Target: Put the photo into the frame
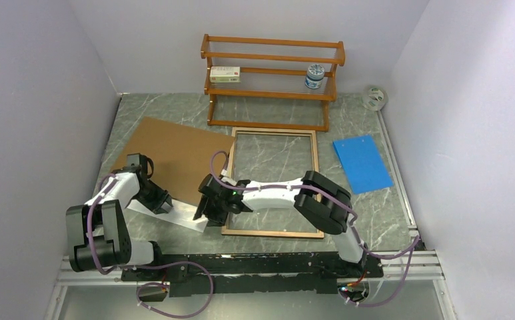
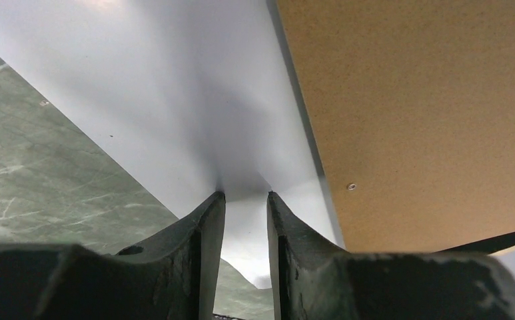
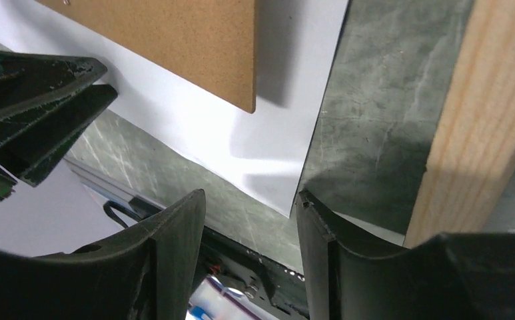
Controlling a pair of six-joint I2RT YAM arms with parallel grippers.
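The white sheet [image 1: 184,216], apparently the photo, lies on the table partly beneath the brown board [image 1: 168,157]. My left gripper points down at the sheet with its fingers close together. The sheet's surface wrinkles at their tips, as if pinched. At the sheet's front right corner, my right gripper is part open, and that white corner shows between its fingers. The empty wooden frame [image 1: 273,233] lies to the right, with the right arm reaching across it. Whatever picture the sheet carries is not visible.
Behind the frame stands a wooden shelf [image 1: 274,95] holding a box [image 1: 225,74] and a jar [image 1: 314,76]. A blue panel [image 1: 362,164] rests on the right side. A tape roll [image 1: 374,98] is at the back right corner.
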